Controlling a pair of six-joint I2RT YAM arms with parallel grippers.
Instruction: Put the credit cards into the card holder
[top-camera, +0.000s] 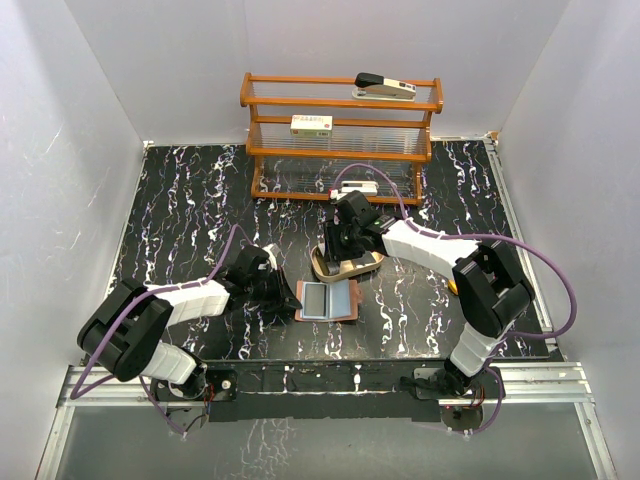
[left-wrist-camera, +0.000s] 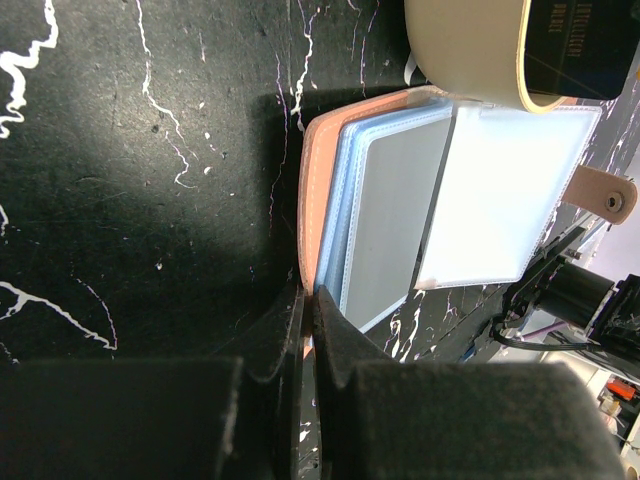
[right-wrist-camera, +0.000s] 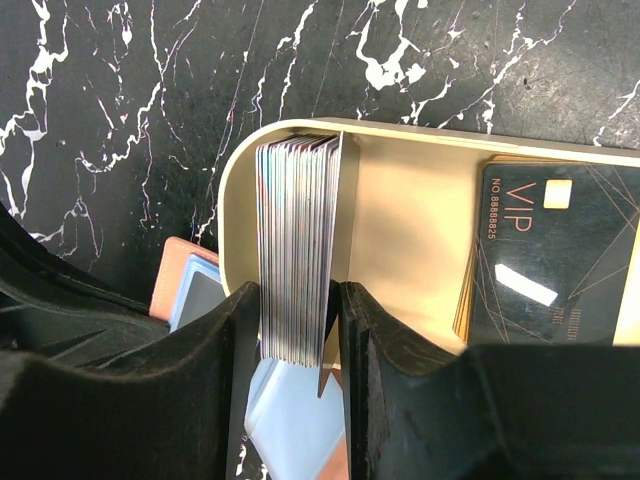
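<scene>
The tan card holder (top-camera: 328, 300) lies spread open on the table, its grey sleeve (left-wrist-camera: 400, 205) and clear sleeves facing up. My left gripper is shut at the holder's left edge; whether the thin cover is pinched is hard to tell. Just behind the holder is a cream oval box (right-wrist-camera: 415, 235). A stack of cards (right-wrist-camera: 295, 240) stands on edge at its left end, and a black VIP card (right-wrist-camera: 550, 245) lies flat at its right. My right gripper is part open, fingers on either side of the standing stack.
The box's near left wall overhangs the holder's back edge. At the back stands a wooden rack (top-camera: 345, 80) with a stapler (top-camera: 385, 87) and a small box (top-camera: 311, 126). The table at left is clear.
</scene>
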